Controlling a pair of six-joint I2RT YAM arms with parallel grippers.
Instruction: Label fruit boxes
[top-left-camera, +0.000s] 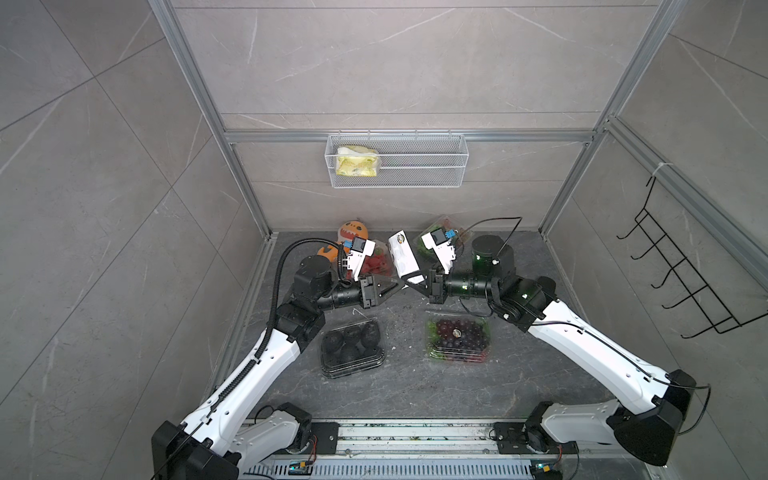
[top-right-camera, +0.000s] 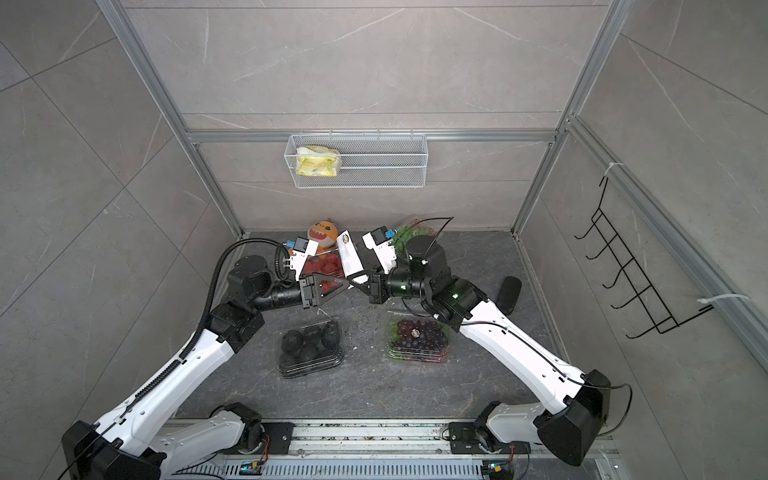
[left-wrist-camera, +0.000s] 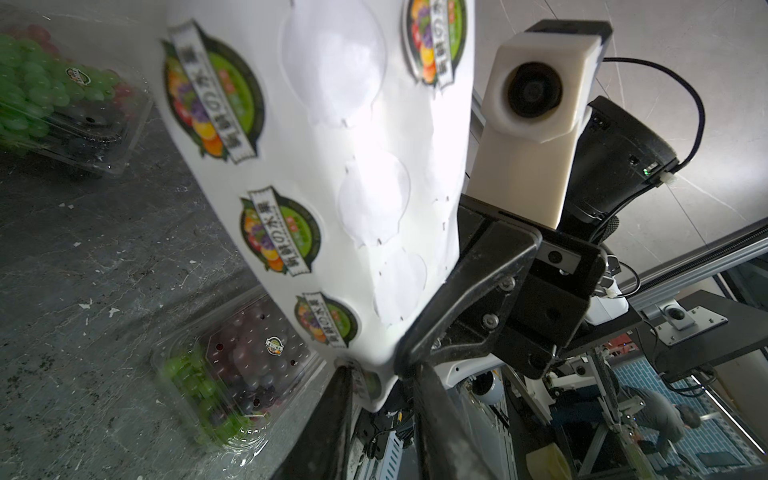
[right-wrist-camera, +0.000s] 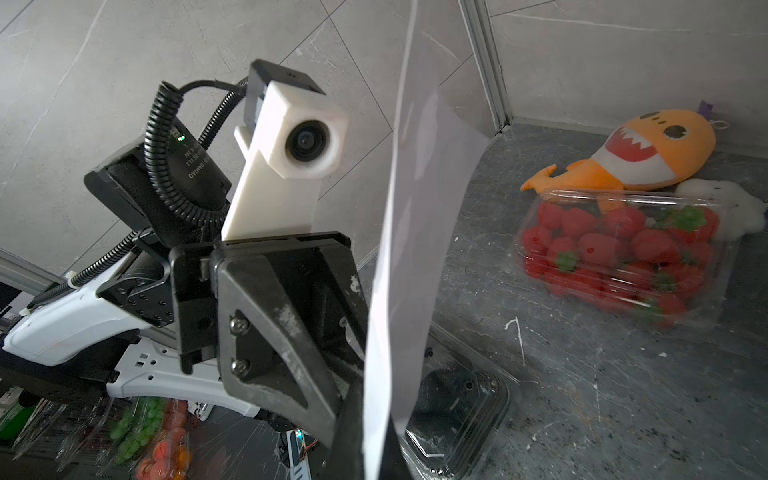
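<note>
A white label sheet (left-wrist-camera: 372, 200) hangs from my right gripper, which is shut on its edge. The sheet bears several round fruit labels and blank spots where labels are gone. My left gripper stands part open at the sheet's lower end; whether a label lies between its fingers is unclear. The dark fruit box (top-left-camera: 352, 348) sits at front left, no label visible on it. Right of it, the red and green grape box (top-left-camera: 457, 336) carries a round label. The green grape box (left-wrist-camera: 60, 96) has one too. The strawberry box (right-wrist-camera: 624, 256) shows no label.
An orange shark toy (right-wrist-camera: 656, 152) lies behind the strawberries. A wire basket (top-left-camera: 416, 160) with a yellow packet hangs on the back wall, and a black hook rack (top-left-camera: 680, 264) on the right wall. Both arms meet closely above the table; its front middle is clear.
</note>
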